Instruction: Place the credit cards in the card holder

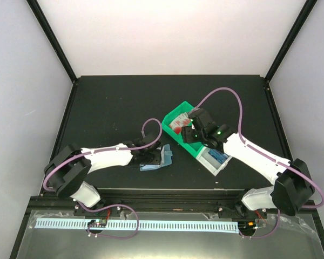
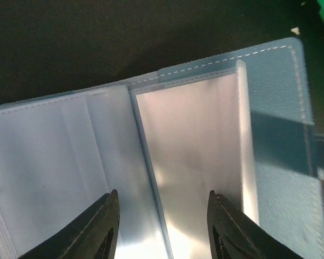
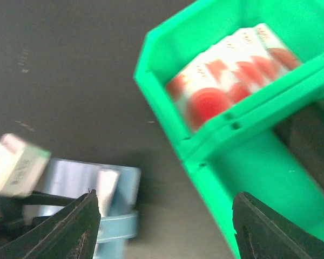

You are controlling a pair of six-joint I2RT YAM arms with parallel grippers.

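The card holder (image 1: 165,156), pale blue with a stitched border, lies spread open on the black table, partly hidden by my left arm in the top view. In the left wrist view its clear sleeves (image 2: 70,145) and a whitish leaf (image 2: 191,140) with a raised right edge fill most of the picture. My left gripper is over these leaves, fingers apart, nothing seen held. Over the green tray's near side hangs my right gripper, open and empty. Blue flat pieces (image 1: 218,155) lie in a grey compartment; whether they are credit cards, I cannot tell.
The green tray (image 1: 173,114) holds red-and-white packets (image 3: 227,75) in one compartment and a dark object (image 3: 308,135) in another. A grey-white tray (image 1: 209,163) adjoins its lower right. The table's far side and left are free.
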